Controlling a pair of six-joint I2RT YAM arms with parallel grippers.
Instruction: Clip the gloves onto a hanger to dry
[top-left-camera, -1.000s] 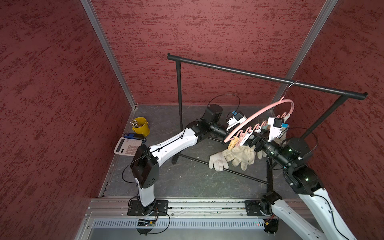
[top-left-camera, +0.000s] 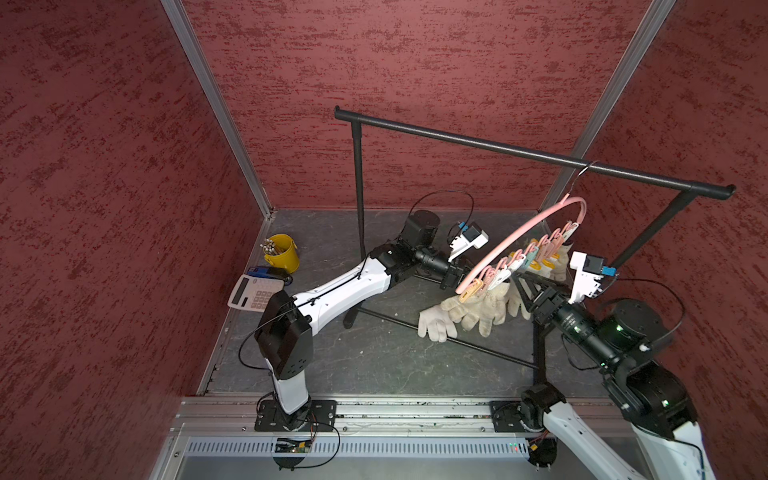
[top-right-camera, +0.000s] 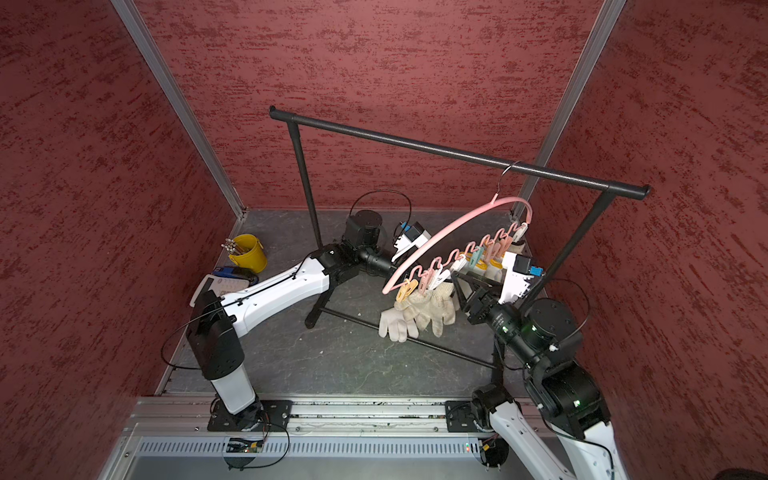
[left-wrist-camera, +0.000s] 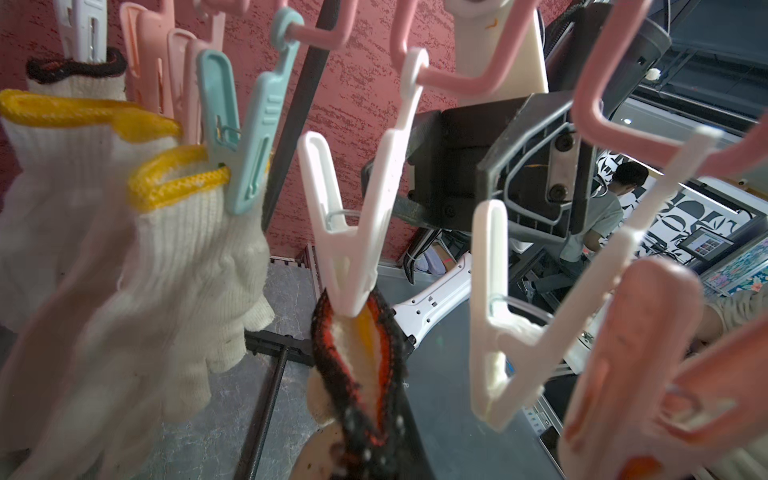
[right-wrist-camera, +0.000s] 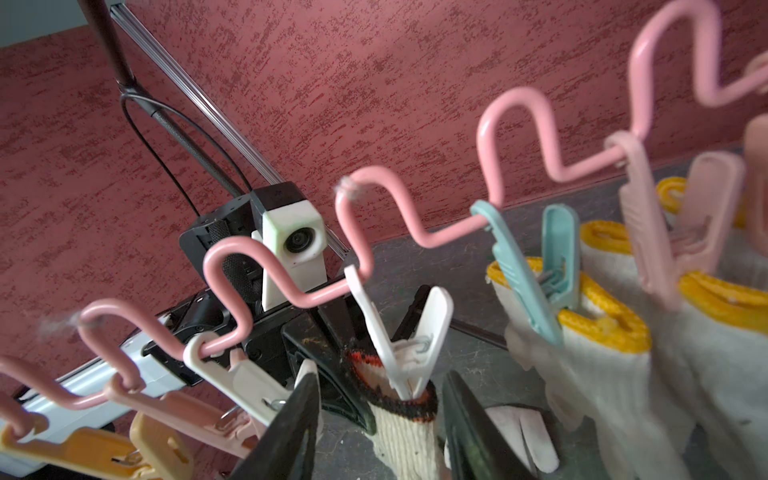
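Observation:
A white clip (left-wrist-camera: 352, 232) hanging from the pink hanger (top-right-camera: 448, 232) bites the far edge of a dark-cuffed glove (right-wrist-camera: 404, 432). At the cuff's near edge, stretched toward the left wrist camera, my left gripper (top-left-camera: 457, 277) is shut; its fingertips are largely hidden. My right gripper stands open in front of that clip, with clip and glove beyond its fingers and nothing held. Beside it, yellow-cuffed gloves (left-wrist-camera: 200, 264) hang from a teal clip (right-wrist-camera: 552, 272) and pink clips (right-wrist-camera: 680, 224).
An empty white clip (left-wrist-camera: 512, 336), a pink one (right-wrist-camera: 180, 412) and a yellow one (right-wrist-camera: 96, 452) hang toward the hanger's near end. A loose glove (top-left-camera: 437, 323) lies on the floor by the rack (top-left-camera: 480, 142). A yellow cup (top-left-camera: 281, 253) and calculator (top-left-camera: 255, 293) stand far left.
My right gripper has backed away to the right from the clips, and its fingers are now apart. The hanger has swung slightly. The left arm has barely moved.

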